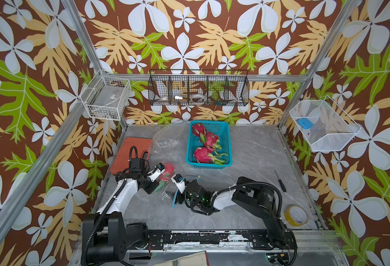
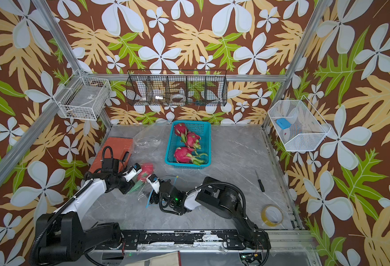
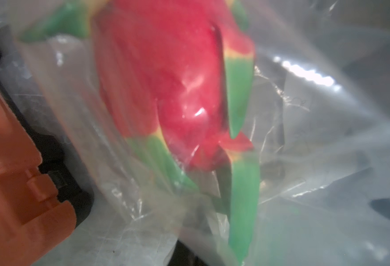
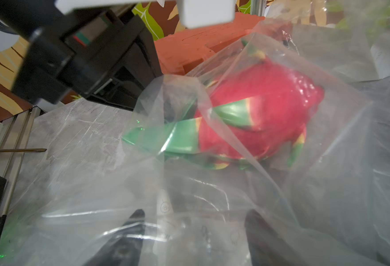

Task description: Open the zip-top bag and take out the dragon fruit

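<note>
A red dragon fruit (image 4: 266, 106) with green-tipped scales lies inside the clear zip top bag (image 4: 332, 146). In the top left view the fruit (image 1: 168, 169) sits near the left gripper (image 1: 152, 188). Dark tips of that gripper show at the bottom of the left wrist view, shut below the fruit's green end; whether film is pinched there is unclear. My right gripper is open at the bag's blue-edged mouth (image 1: 174, 200), fingers apart, with clear film around them. Whether its tips are inside the bag cannot be told.
A teal basket (image 1: 189, 146) with several dragon fruits stands behind. Another clear plastic bag (image 1: 166, 138) lies left of it. An orange case (image 1: 126, 150) is by the left arm. At right are a screwdriver (image 1: 282, 184) and a tape roll (image 1: 296, 215); the table between is clear.
</note>
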